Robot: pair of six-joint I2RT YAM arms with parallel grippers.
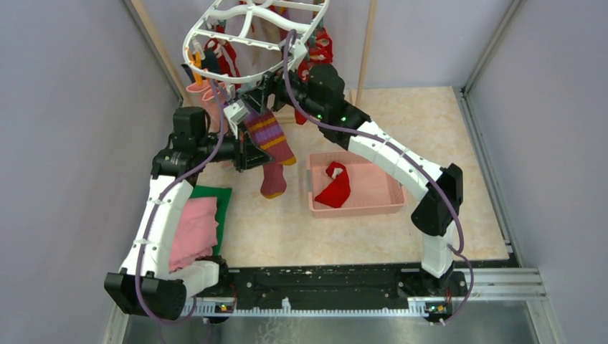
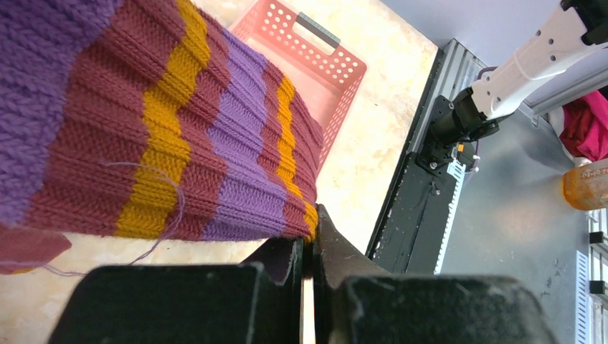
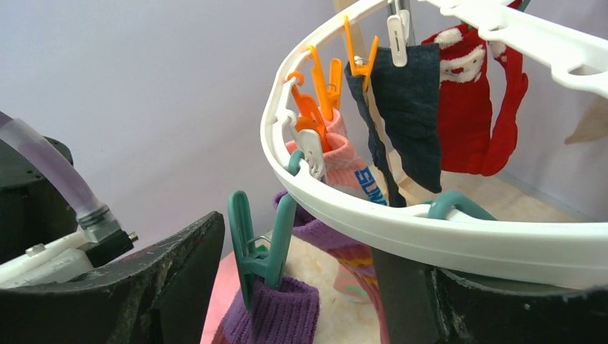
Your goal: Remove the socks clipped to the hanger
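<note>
A white hanger (image 1: 256, 77) holds clipped socks. The striped purple, maroon and yellow sock (image 2: 179, 122) hangs below it, with my left gripper shut on it. My right gripper is part open at the hanger's rim, its fingers either side of a green clip (image 3: 276, 251) on a purple sock cuff (image 3: 290, 312). Pink socks (image 3: 348, 168), dark socks (image 3: 409, 107) and red socks (image 3: 462, 129) hang from other clips.
A pink basket (image 1: 366, 193) with a red item inside stands on the table at right. Pink and green cloths (image 1: 190, 236) lie at the left. The front middle of the table is clear.
</note>
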